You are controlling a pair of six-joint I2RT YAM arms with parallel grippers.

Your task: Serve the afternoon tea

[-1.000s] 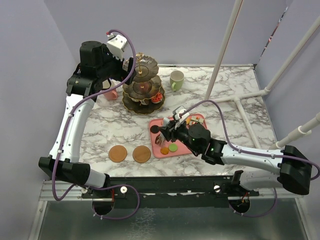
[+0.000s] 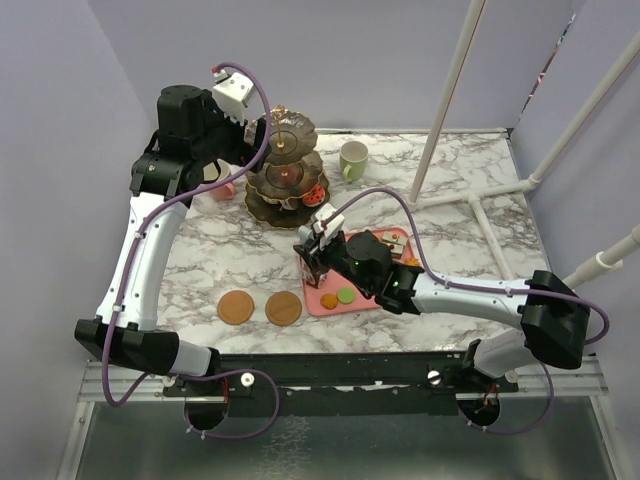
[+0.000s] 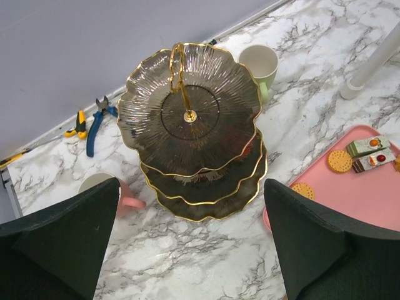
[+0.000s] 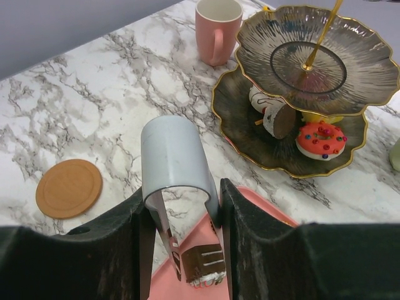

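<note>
My right gripper is closed around silver tongs [image 4: 172, 147], whose legs point down with a gap between them. A brown cake piece with a white edge [image 4: 203, 264] shows between the tong tips on the pink tray [image 2: 352, 304]; whether the tips touch it, I cannot tell. The gold-rimmed tiered stand [image 3: 150, 119] is behind the tray, with a red donut [image 4: 322, 140] and a dark-and-white treat [image 4: 279, 120] on its bottom tier. My left gripper stands open and empty, over the stand's left side in the top view.
A pink mug [image 4: 217, 34] is left of the stand, a green mug [image 2: 353, 160] right of it. Two brown coasters [image 2: 235, 307] lie at front left. Pliers [image 3: 95, 125] rest by the back wall. White bars [image 2: 485, 235] cross the right side.
The right arm has moved leftward across the tray with the tongs, ending over the brown pieces at its left edge. The left arm has stayed almost still.
</note>
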